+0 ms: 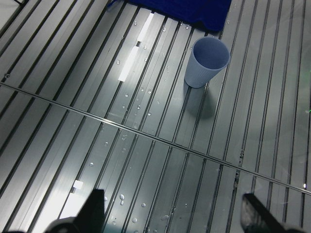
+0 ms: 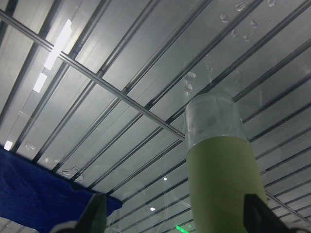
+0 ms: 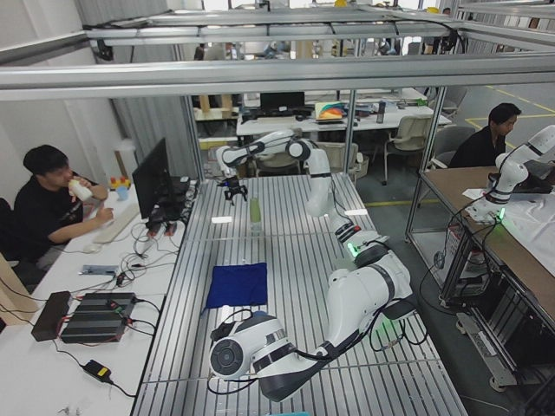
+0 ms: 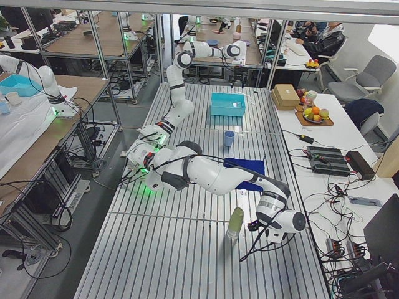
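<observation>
A green bottle with a clear base stands upright on the slatted metal table (image 3: 286,208). My right gripper (image 3: 234,192), open and empty, is beside and above it; the bottle fills the lower right of the right wrist view (image 2: 218,179). A blue cup (image 1: 206,60) stands near a dark blue cloth (image 3: 236,286). My left gripper, open and empty, is above the table, with the cup ahead of it in the left wrist view.
A teal bin (image 4: 227,104) sits at the table's far end in the camera right view. Side desks hold electronics, cables and a fruit plate (image 4: 315,117). Much of the slatted surface is clear apart from water drops.
</observation>
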